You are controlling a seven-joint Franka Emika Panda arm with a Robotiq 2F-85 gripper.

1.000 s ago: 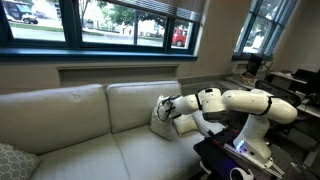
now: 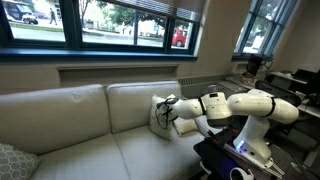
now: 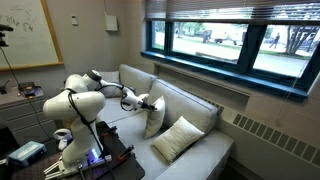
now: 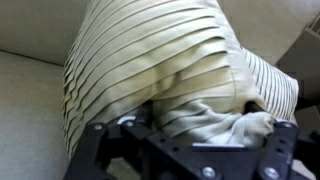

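Observation:
A cream pleated pillow (image 4: 150, 60) fills much of the wrist view, its fabric bunched at the gripper. In exterior view 2 this pillow (image 3: 154, 120) stands upright on the sofa, leaning towards the backrest. My gripper (image 2: 168, 104) is at the pillow's upper edge, with the fingers open and the folded cloth in front of and partly between the fingers; their tips are largely hidden by fabric. Beside it, a second cream pillow (image 3: 178, 139) lies tilted on the seat.
The light grey sofa (image 2: 85, 150) runs below the windows. At its far left end lies a patterned grey pillow (image 2: 15, 162). Open seat stretches between that pillow and my arm. A dark table (image 3: 120, 165) surrounds the arm's base.
My forearm has dipped slightly, while the gripper stays close to the upright pillow. Both cream pillows look nearly unmoved.

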